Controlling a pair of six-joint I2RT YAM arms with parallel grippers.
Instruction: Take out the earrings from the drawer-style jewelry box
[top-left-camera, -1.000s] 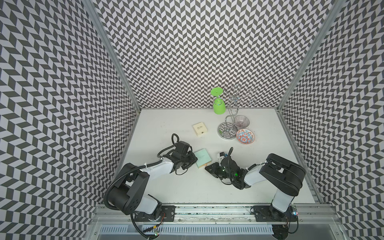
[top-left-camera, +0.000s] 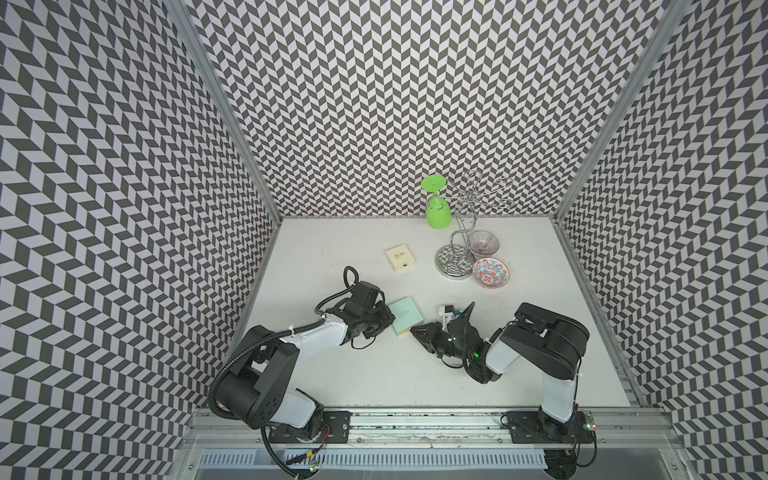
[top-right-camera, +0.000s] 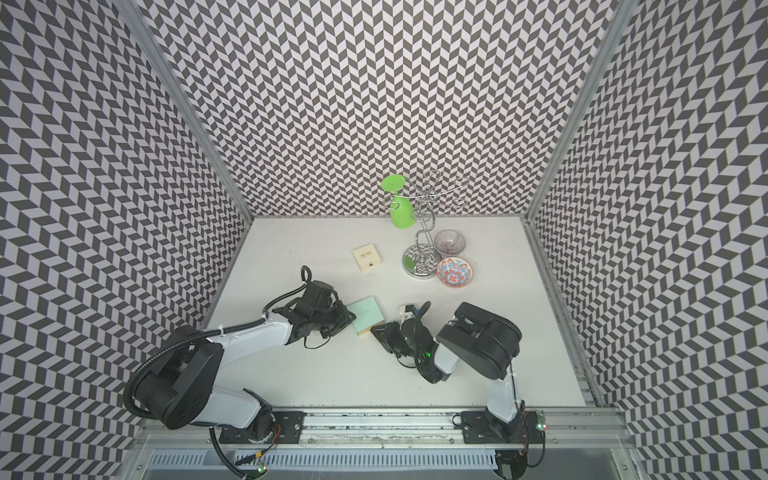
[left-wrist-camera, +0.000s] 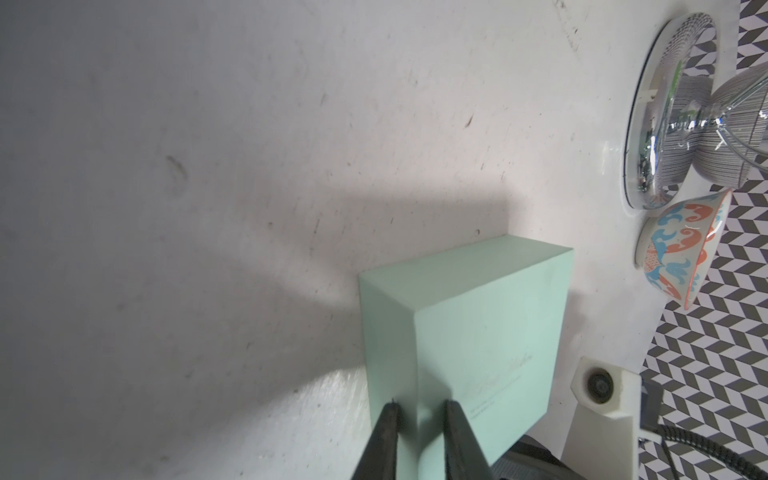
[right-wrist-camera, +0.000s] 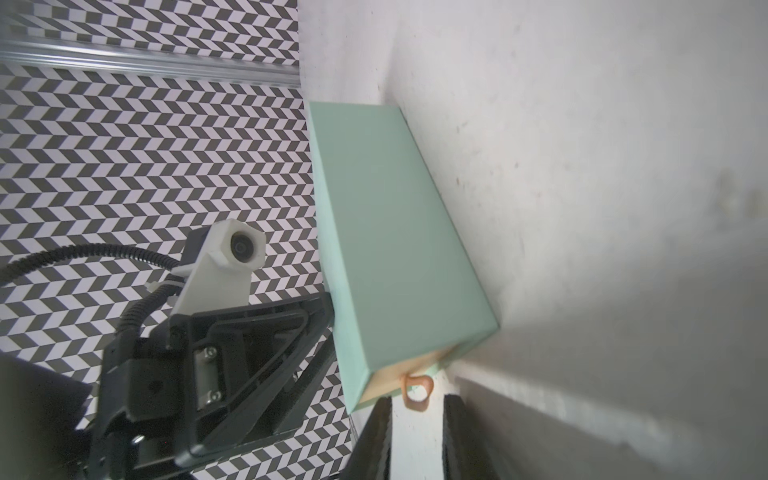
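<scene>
The mint-green box (top-left-camera: 405, 314) sits on the table between my two arms. My left gripper is shut on the box's edge, its fingers against the green sleeve (left-wrist-camera: 488, 352). At the box's open end, the right wrist view shows a pale inner drawer (right-wrist-camera: 404, 374) with a small tan pull loop (right-wrist-camera: 417, 393). My right gripper is shut, its tips close beside that loop; I cannot tell whether they touch it. No earrings show.
A cream box (top-left-camera: 400, 258) lies behind the green one. Towards the back right stand a wire rack (top-left-camera: 455, 262), a patterned bowl (top-left-camera: 490, 273), a clear glass bowl (top-left-camera: 483, 242) and a green goblet (top-left-camera: 437, 213). The front of the table is clear.
My right forearm has swung left and its wrist has turned, while its fingertips stay near the drawer end. The left arm and the green box look unmoved.
</scene>
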